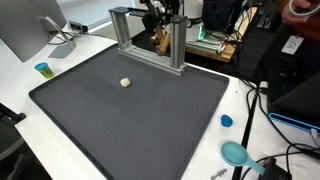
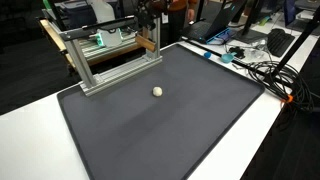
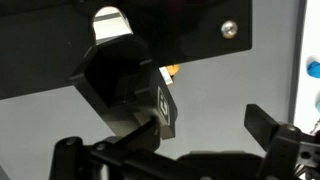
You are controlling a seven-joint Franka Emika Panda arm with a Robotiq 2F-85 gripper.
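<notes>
In the wrist view my gripper has its dark fingers well apart, with grey surface showing between them. A black, angular object (image 3: 120, 75) with a pale letter on its side lies close to the left finger; whether they touch I cannot tell. A small round beige piece (image 1: 125, 82) rests alone on the dark grey mat (image 1: 75, 95); it also shows as a pale disc (image 2: 157, 91) in the second exterior view. At the rack a brown, wood-coloured part (image 1: 164, 43) hangs below dark shapes. These dark shapes are hard to separate from the gripper in both exterior views.
The metal rack (image 2: 115, 75) stands at the mat's edge. A green-blue cup (image 1: 43, 70) stands beyond the mat. A teal ladle-like item (image 1: 238, 155) and a blue cap (image 1: 226, 121) lie off its other side, near cables. Most of the mat is clear.
</notes>
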